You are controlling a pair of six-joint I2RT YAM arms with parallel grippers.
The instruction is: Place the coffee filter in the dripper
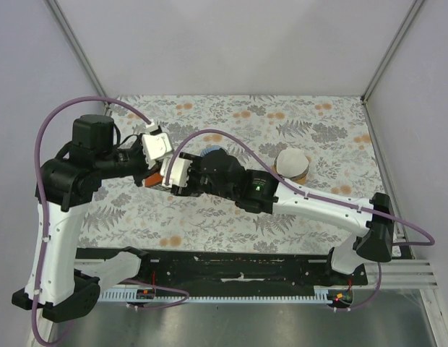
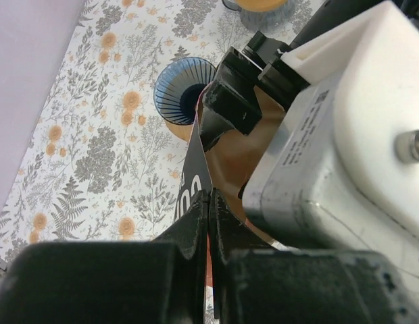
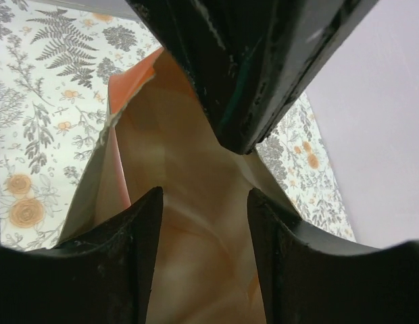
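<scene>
An open brown coffee filter bag with an orange edge hangs between the two grippers at the left of the table in the top view. My left gripper is shut at the bag's edge, which runs up to its fingertips. My right gripper stands open, its fingers at the bag's mouth, with the brown interior showing between them. A blue ribbed dripper stands on a wooden base behind the grippers, partly hidden by my right arm in the top view.
A white round object on a wooden holder stands to the right. The patterned table is otherwise clear at the back and right. Grey walls border both sides.
</scene>
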